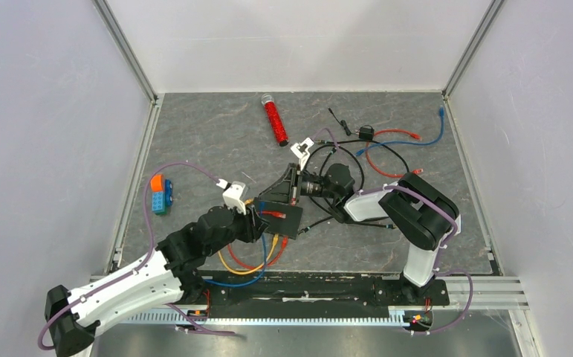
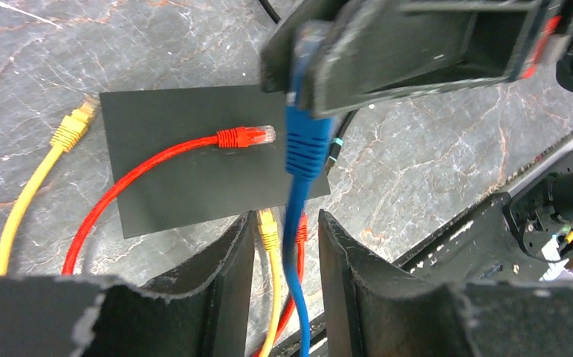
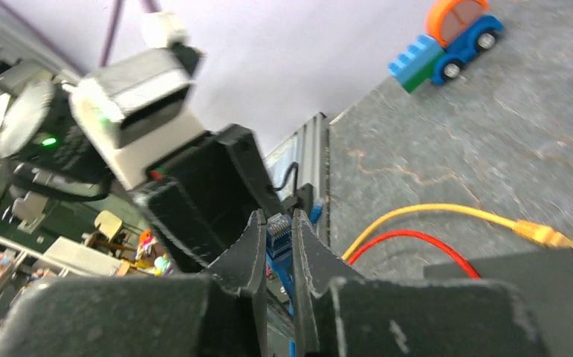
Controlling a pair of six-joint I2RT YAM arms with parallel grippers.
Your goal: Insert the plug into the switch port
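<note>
The blue cable's plug (image 3: 279, 236) is held in my right gripper, shut on it above the black switch plate (image 1: 282, 223). My left gripper is part open below the right one, the blue cable (image 2: 295, 282) running between its fingers. The plate (image 2: 157, 119) lies flat, with a red plug (image 2: 246, 137) resting on top; no port on it can be made out.
Yellow cables (image 2: 27, 193) and red ones lie around the plate. A toy car (image 1: 160, 193) is at the left, a red tube (image 1: 274, 119) at the back, and loose cables (image 1: 391, 143) lie at the right.
</note>
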